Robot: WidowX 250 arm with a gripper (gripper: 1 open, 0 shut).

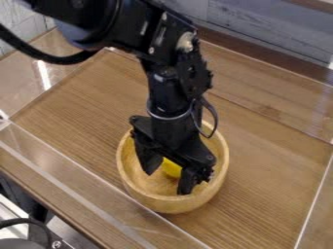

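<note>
A black robot arm comes down from the top left, and its gripper (170,165) stands open inside a round wooden bowl (169,201), low over a small yellow object (170,167). The yellow object lies between the two fingers, partly hidden by them. Whether the fingers touch it I cannot tell.
The bowl rests on a wooden table (267,117), near its left front edge. The table is clear to the right and at the back left. A pale wall runs along the back, and a black cable hangs at the bottom left.
</note>
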